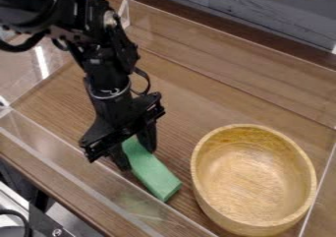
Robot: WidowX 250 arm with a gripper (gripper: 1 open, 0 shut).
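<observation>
My black gripper [122,141] reaches down from the upper left onto the upper end of a green block [153,177], which lies flat on the wooden table near the front. Its fingers sit at or around that end; whether they grip it is hard to tell.
A pale yellow oval bowl [253,180] stands just right of the green block. The wooden table [237,79] is clear behind them. A clear plastic edge runs along the left and front, and a grey wall is at the back.
</observation>
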